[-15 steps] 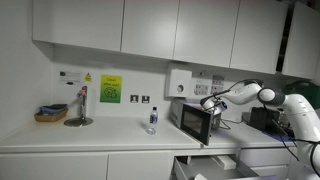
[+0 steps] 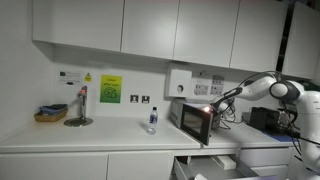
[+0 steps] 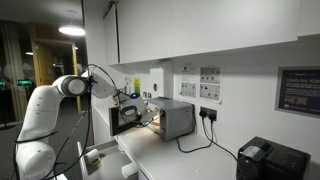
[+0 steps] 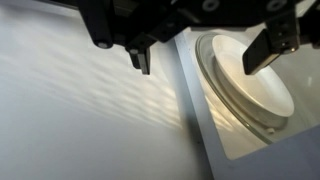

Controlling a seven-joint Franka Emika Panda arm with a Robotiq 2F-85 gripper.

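Note:
A microwave [image 3: 178,120] stands on the counter with its dark door [image 2: 196,122] swung open. In the wrist view, a white plate [image 4: 262,82] rests on a round glass turntable [image 4: 226,88] inside it. My gripper is open, its two dark fingers well apart and nothing visible between them. One finger shows against the plate, the other over a plain grey surface whose identity I cannot tell. From outside, the arm reaches to the microwave's open front, where the fingertips are too small to make out.
A water bottle [image 2: 153,121] stands left of the microwave, with a tap [image 2: 82,105] and a basket [image 2: 50,113] farther left. A black appliance [image 3: 272,160] sits on the counter's other side. Below the microwave, a drawer [image 2: 205,167] is pulled out.
My gripper and forearm have shifted at the microwave's open front. The microwave, its door and the bottle look unmoved.

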